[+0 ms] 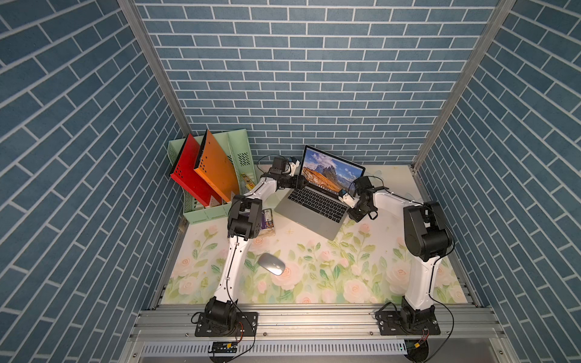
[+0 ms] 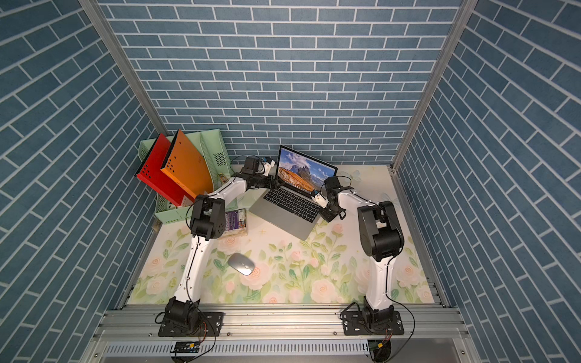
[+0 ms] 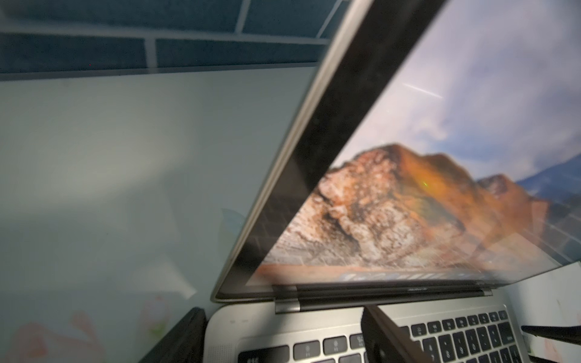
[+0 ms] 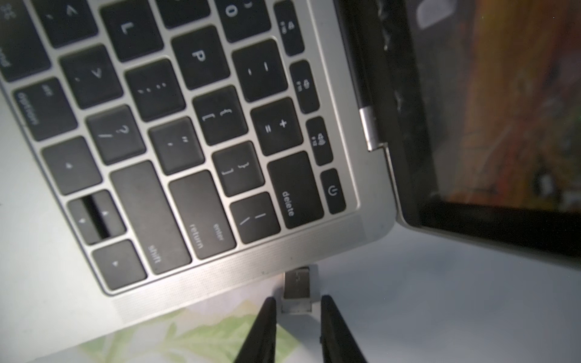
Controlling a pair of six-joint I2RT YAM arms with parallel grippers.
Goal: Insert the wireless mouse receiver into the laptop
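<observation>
An open silver laptop (image 1: 308,217) stands at the back centre. In the right wrist view a small receiver (image 4: 296,284) sits at the laptop's right side edge, projecting from it; whether it is plugged in, I cannot tell. My right gripper is open, its two fingertips just short of the receiver's outer end, one to each side. My left gripper is open over the laptop's far left corner by the hinge, the corner between its fingers. A grey mouse (image 1: 271,263) lies on the floral table in front of the laptop.
A green rack (image 1: 239,151) with red and orange folders stands at the back left. A packaged item (image 2: 236,222) lies beside it, partly behind the left arm. The front middle and right of the table are clear apart from the mouse.
</observation>
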